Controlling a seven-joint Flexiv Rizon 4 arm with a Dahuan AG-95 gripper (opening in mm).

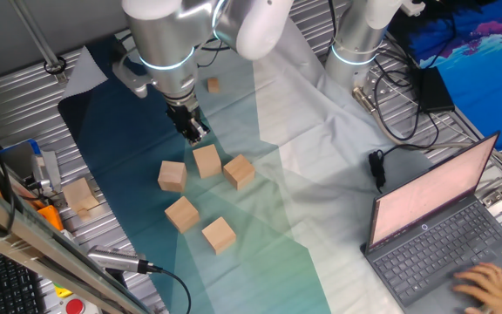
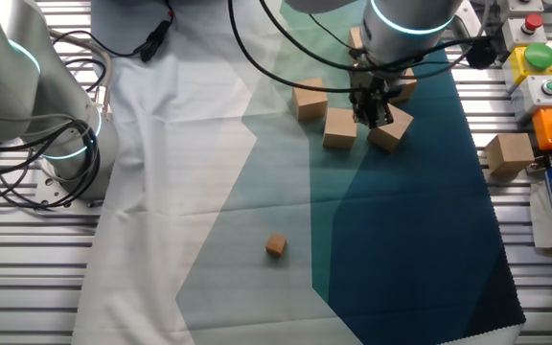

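Several larger wooden cubes lie grouped on the cloth, among them a left cube (image 1: 172, 177), an upper cube (image 1: 206, 161), a right cube (image 1: 239, 172) and two lower ones, a left one (image 1: 182, 215) and a right one (image 1: 219, 235). One much smaller wooden cube (image 2: 276, 245) rests alone, away from the group. My black gripper (image 1: 198, 134) points down just beyond the upper cube in exterior view 1. In exterior view 2 the gripper (image 2: 376, 117) overlaps the cubes. No cube shows raised in it; how its fingers stand is too small to tell.
Another wooden block (image 2: 509, 153) sits off the cloth, near the button boxes (image 2: 535, 91). A laptop (image 1: 443, 235) with a person's hand (image 1: 486, 288) on it occupies the right in exterior view 1. Cables (image 2: 286, 72) loop around my arm. Much of the cloth (image 2: 401, 259) is bare.
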